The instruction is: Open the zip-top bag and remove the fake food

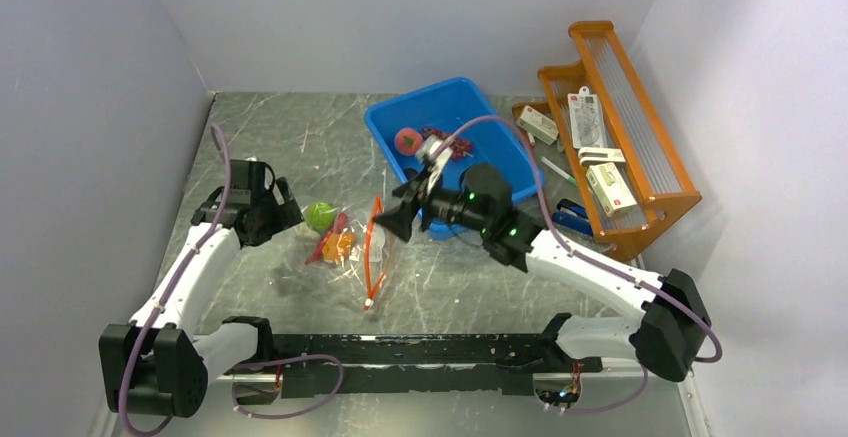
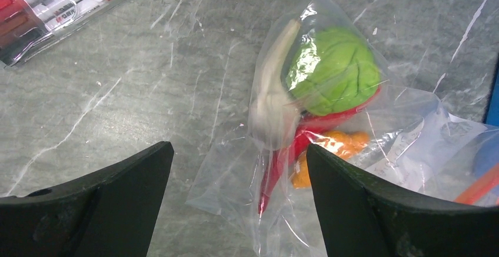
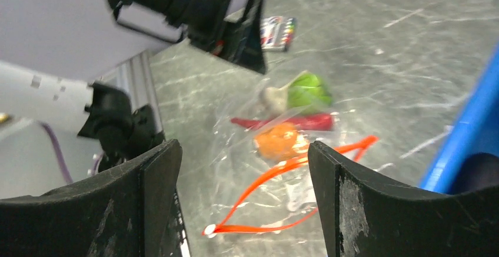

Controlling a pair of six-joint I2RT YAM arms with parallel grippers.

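Observation:
The clear zip top bag [image 1: 330, 267] lies on the table with its orange zipper [image 1: 368, 257] toward the right. Inside are a green lettuce [image 2: 335, 69], a pale long piece [image 2: 272, 104], a red pepper [image 2: 276, 174] and an orange piece [image 3: 275, 140]. My left gripper [image 1: 288, 205] is open over the bag's left side, nothing between its fingers. My right gripper [image 1: 400, 207], blurred, is open above the bag's right side near the blue bin's corner, with the zipper seen below it in the right wrist view.
The blue bin [image 1: 395, 107] holds a peach [image 1: 408, 140] and grapes at the back. A wooden shelf with boxes [image 1: 655, 202] stands on the right. A pack of coloured items [image 2: 65, 4] lies left of the bag. The front right table is clear.

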